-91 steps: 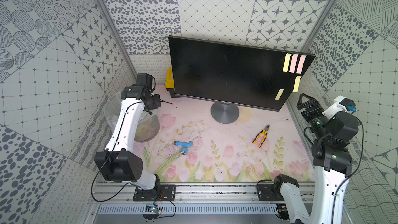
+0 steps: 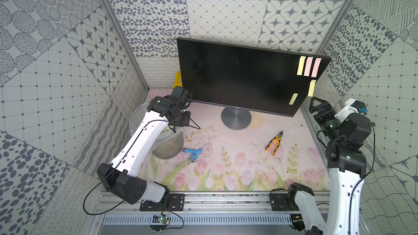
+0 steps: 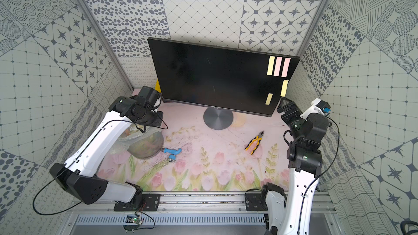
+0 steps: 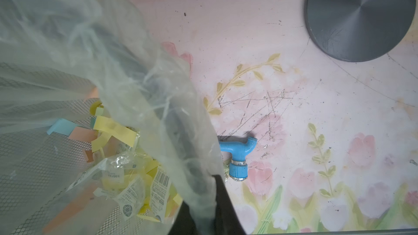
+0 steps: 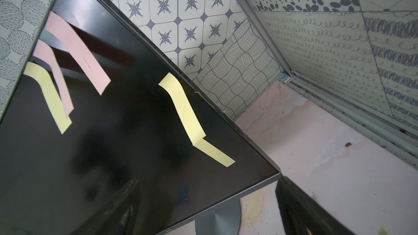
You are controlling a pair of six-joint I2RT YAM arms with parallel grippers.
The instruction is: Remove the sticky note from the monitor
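Several paper strips, yellow and pink, cling to the right side of the black monitor (image 2: 235, 74). Two pink notes (image 5: 82, 52) and a yellow note (image 5: 51, 95) hang near its top edge; a long yellow note (image 5: 185, 111) lies lower, its end by a short yellow note (image 5: 215, 153). My right gripper is open in front of the monitor's lower right corner, nothing between its fingers. My left gripper is shut on the rim of a mesh bin (image 4: 26, 156) lined with a translucent bag (image 4: 143, 74); discarded strips (image 4: 115, 130) and wrappers lie inside.
A blue tap (image 2: 192, 151) lies just right of the bin. Pliers (image 2: 274, 142) rest on the table before the monitor's round stand (image 2: 236, 118). A yellow object (image 2: 177, 79) stands behind the left arm. Front centre is clear.
My left gripper has carried the bin rightward and toward the table's front, closer to the blue tap. My right gripper has shifted slightly left, nearer the monitor. The notes have not moved.
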